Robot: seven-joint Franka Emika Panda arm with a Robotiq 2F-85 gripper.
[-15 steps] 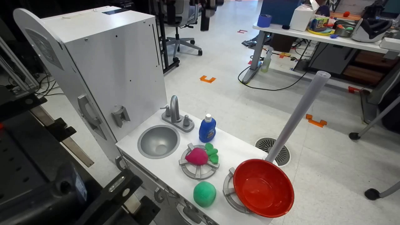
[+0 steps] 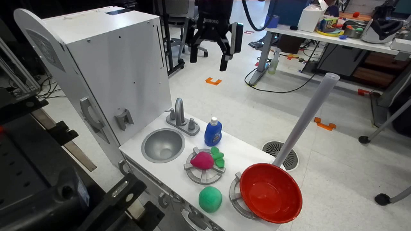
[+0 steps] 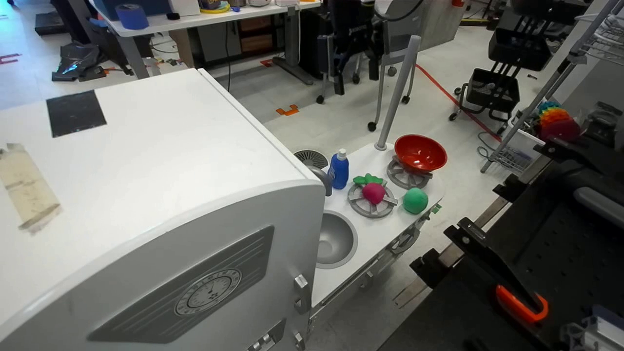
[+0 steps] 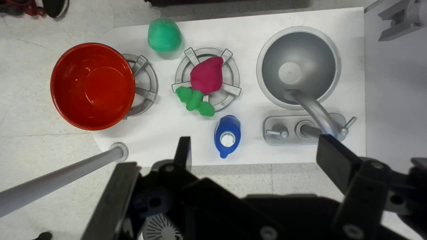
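Observation:
My gripper hangs in the air, well above the toy counter and beyond its back edge, open with nothing between its fingers. On the counter stands a blue bottle with a white cap, upright near the back edge. A dark pink vegetable with green leaves lies on the burner nearer the sink. Beside that burner rests a green ball-like object. The red bowl sits on the other burner, reaching past the counter's end; it is empty. In the wrist view the bottle appears between my spread fingers, but far below them.
A grey sink and faucet adjoin the tall white cabinet. A grey pole rises from the counter's back corner by the bowl. The white counter is bare between bottle and pole.
My gripper has come down and slightly right in exterior view 1, from mostly above the frame's top edge to fully visible. The objects on the counter have stayed put.

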